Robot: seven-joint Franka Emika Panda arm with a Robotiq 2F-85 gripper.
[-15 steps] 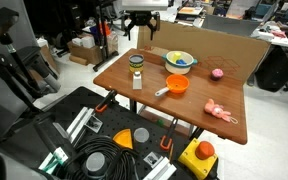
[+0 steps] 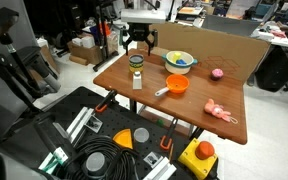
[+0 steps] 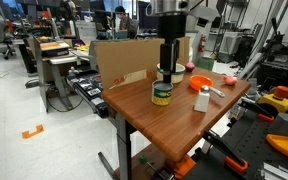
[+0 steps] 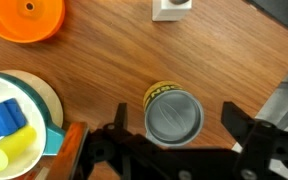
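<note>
On the wooden table stands a can [image 2: 136, 62] with a pale lid and a yellow-and-dark side. In the wrist view the can's lid [image 4: 174, 117] lies between the two dark fingers, nearer the camera's lower edge. My gripper [image 2: 138, 44] is open just above the can, pointing down, with a gap to either side of the lid. In the second exterior view the gripper [image 3: 169, 66] hangs over the can [image 3: 162, 93]; nothing is held. Whether the fingertips reach below the rim is hard to tell.
A teal-and-white bowl [image 2: 179, 62] with blue and yellow items stands right of the can. Also on the table are an orange bowl [image 2: 178, 84], a white bottle [image 2: 137, 82], a pink toy [image 2: 220, 111] and a dark red round object [image 2: 217, 74]. Bare wood lies at the right.
The gripper has come down toward the can from higher above it, staying open. The can and the other table objects have not moved.
</note>
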